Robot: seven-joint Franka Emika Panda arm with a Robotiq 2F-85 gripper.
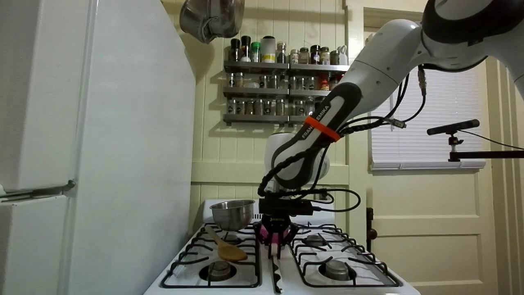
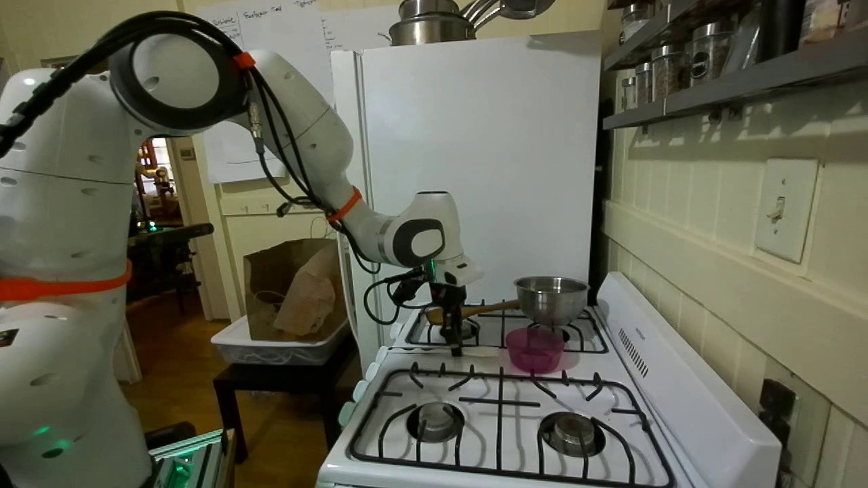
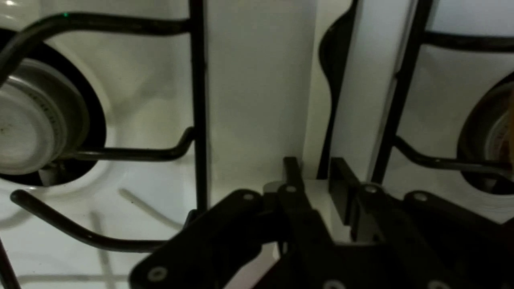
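A long, slim utensil with a black-and-white wavy handle (image 1: 276, 275) lies along the white strip between the stove's two grates. My gripper (image 1: 274, 251) points straight down over it, shut on the utensil. In the wrist view the handle (image 3: 332, 67) runs upward from between the two fingertips, and a pale part of it shows between the fingers. A flat whitish end of the utensil (image 2: 481, 351) sticks out beside the gripper (image 2: 456, 348) in exterior view 2, toward a pink bowl (image 2: 534, 351). Whether the utensil touches the stove is unclear.
A steel pot (image 2: 551, 301) stands on the rear burner by the fridge (image 2: 480, 163). A wooden spoon (image 1: 231, 252) rests across that side's grate (image 1: 211, 286). The other grate (image 2: 500, 468) is clear. Spice shelves (image 1: 256, 118) hang on the wall behind.
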